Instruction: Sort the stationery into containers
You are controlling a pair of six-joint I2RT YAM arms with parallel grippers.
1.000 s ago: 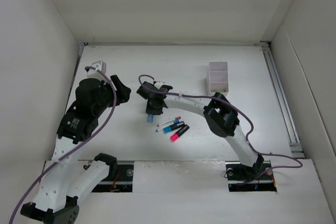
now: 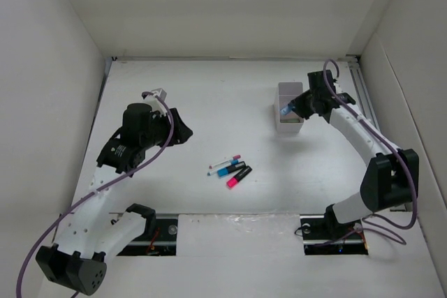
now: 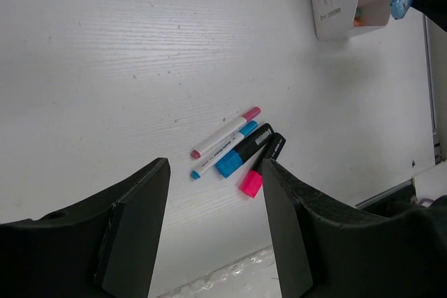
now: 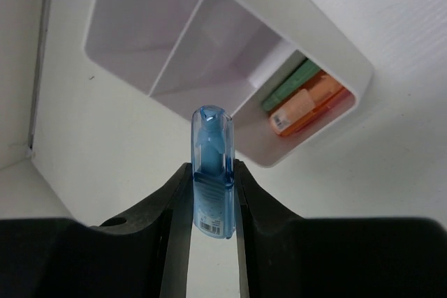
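Note:
A white container [image 2: 289, 122] with compartments stands at the right of the table; orange and green items [image 4: 302, 102] lie in one compartment. My right gripper [image 2: 293, 108] is over it, shut on a blue highlighter [image 4: 213, 172] held upright between the fingers in its wrist view. My left gripper hangs at the left, open and empty. Below centre lie a pink-capped pen [image 3: 223, 135], a blue-capped pen [image 3: 219, 153], a blue-capped marker [image 3: 244, 150] and a pink-capped marker [image 3: 262, 164].
The white table [image 2: 181, 88] is clear at the back and centre. Walls surround it at the back and sides.
My right arm has carried the blue highlighter from the middle of the table rightward to above the container. My left arm has moved slightly right and down in the top view.

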